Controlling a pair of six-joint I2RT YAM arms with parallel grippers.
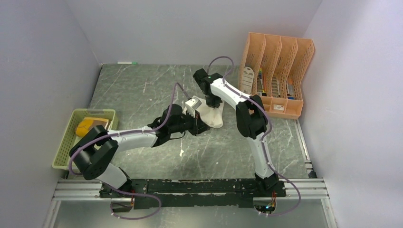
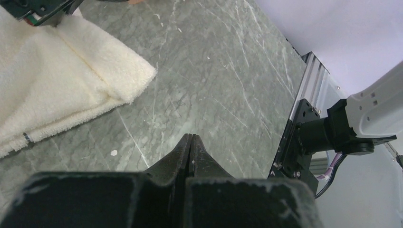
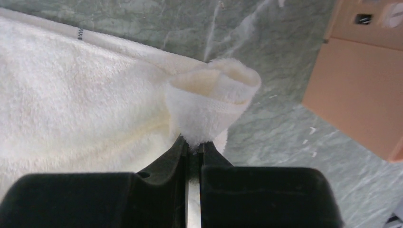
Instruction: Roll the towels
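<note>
A white towel [image 1: 215, 118] lies mid-table, partly hidden under both arms. In the right wrist view my right gripper is shut on the towel [image 3: 90, 99], whose pinched end stands up in a folded curl. In the left wrist view my left gripper is shut beside the near edge of the towel [image 2: 71, 80], over bare table; whether anything is between its fingers does not show.
An orange divided organizer [image 1: 278, 107] stands at the back right, close to the right arm. A green basket [image 1: 62, 154] with a yellow item is at the left. The table's front is clear, and the back-left is clear except for a marker at the back edge.
</note>
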